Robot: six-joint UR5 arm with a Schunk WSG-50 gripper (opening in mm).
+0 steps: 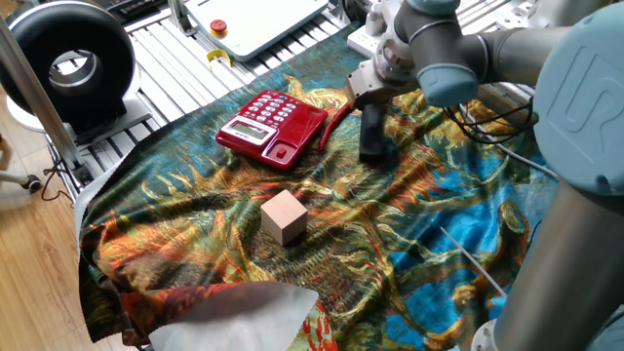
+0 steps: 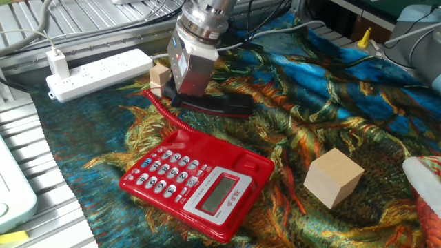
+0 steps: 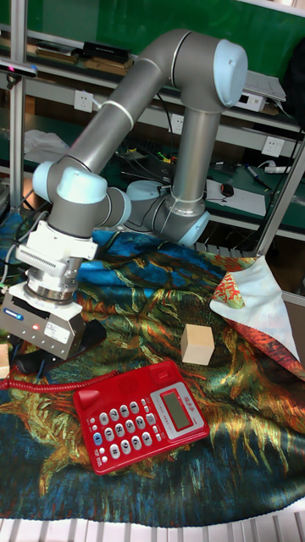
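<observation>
The red desk phone (image 1: pixel 271 129) lies on the patterned cloth with its keypad and display facing up and its cradle empty. Beside it is the black handset (image 2: pixel 220 105), low over the cloth or on it; contact beneath cannot be made out. A red coiled cord (image 2: pixel 167 112) runs to the handset's end. My gripper (image 2: pixel 191 94) points down right at that end of the handset. Its grey body (image 3: pixel 42 318) hides the fingers, so whether they grip the handset is unclear.
A wooden cube (image 1: pixel 284 216) sits on open cloth near the phone. Small wooden blocks (image 2: pixel 159 77) stand close behind the handset, by a white power strip (image 2: pixel 103 74). The cloth's folded corner (image 3: pixel 257 302) shows its white underside.
</observation>
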